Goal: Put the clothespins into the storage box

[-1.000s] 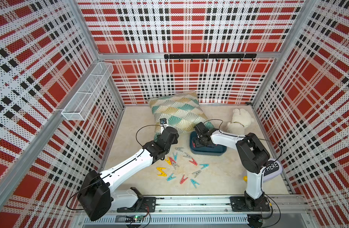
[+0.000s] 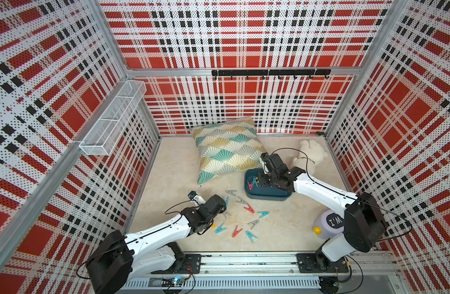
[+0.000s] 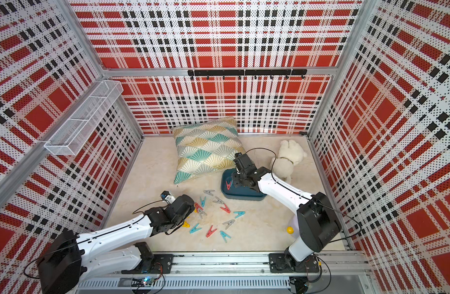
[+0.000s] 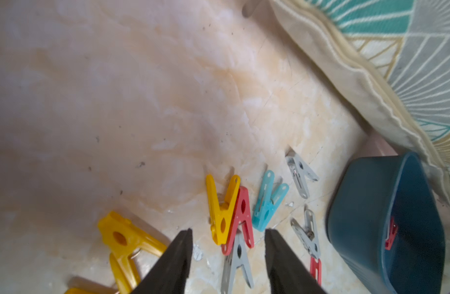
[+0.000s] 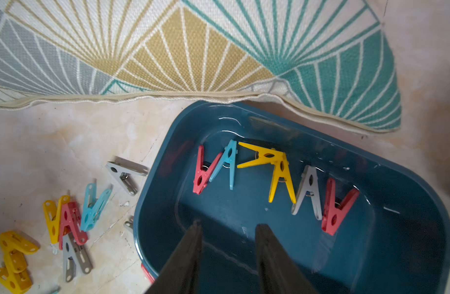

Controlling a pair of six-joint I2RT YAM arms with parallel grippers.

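Note:
My left gripper stands open above the table with nothing held. Below it lies a cluster: a yellow clothespin, a red clothespin, a grey clothespin and a teal clothespin. Two yellow clothespins lie left of the fingers. My right gripper hovers over the dark blue storage box, its fingers apart and empty. Inside the box lie several pins, among them a yellow clothespin, a grey one and a teal one, plus two red ones.
More clothespins, such as a red clothespin and a teal clothespin, lie across the front of the table. A patterned cushion leans behind the box. A white plush toy sits at the back right.
My left arm has come forward and lower, over the clothespin cluster. My right arm has shifted rightward over the box.

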